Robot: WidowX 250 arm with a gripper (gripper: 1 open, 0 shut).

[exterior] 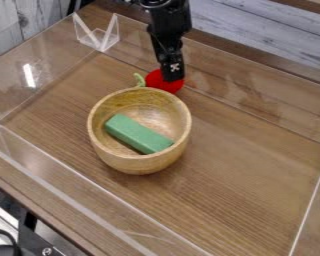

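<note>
My black gripper (168,62) hangs at the top centre, its fingers just above a red object (164,84) with a small green piece at its left; whether it is open or shut is hard to tell. A round tan bowl (171,112) stands just in front, holding a green block (137,134).
The wooden table (236,170) is clear to the right and front. A clear plastic piece (96,32) sits near the back left corner.
</note>
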